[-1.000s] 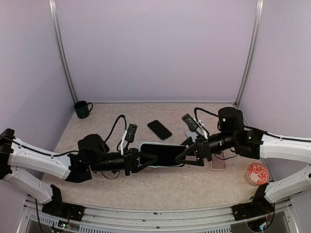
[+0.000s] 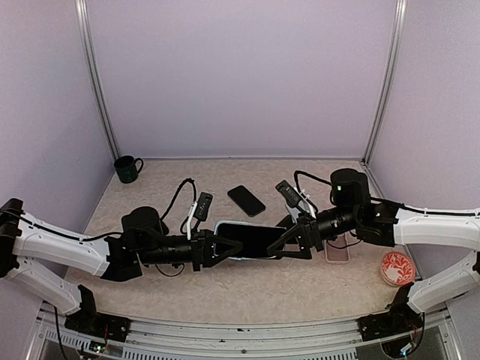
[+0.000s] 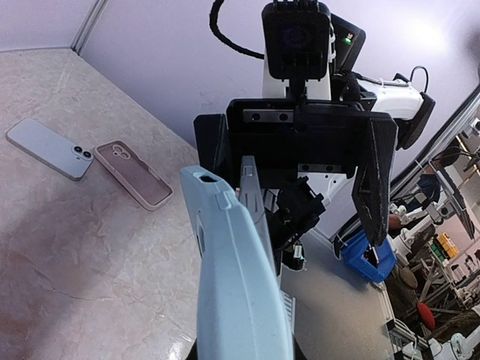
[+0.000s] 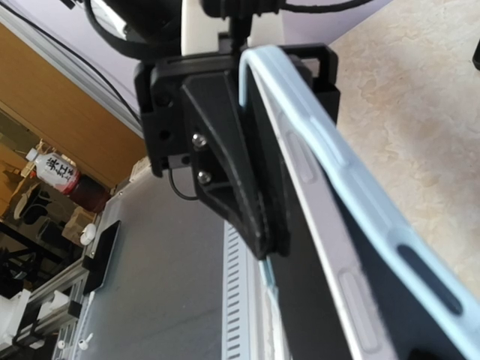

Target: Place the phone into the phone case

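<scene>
My left gripper is shut on a light blue phone case, held above the table. A black-fronted phone with a silver edge lies partly in it. At the end near my right arm, the phone's edge stands clear of the case rim, with a dark gap between. My right gripper is open around that end, one dark finger on the phone's screen side. Whether that finger touches the phone, I cannot tell. The left fingertips are mostly hidden in the left wrist view.
A dark phone lies behind the held case. A pale phone and a pink case rest near the right arm. At the back left stands a green mug; a red-patterned round item is at right. The front table is clear.
My right gripper has shifted slightly left and toward the front, farther over the phone's end. The left arm and the case have stayed in place.
</scene>
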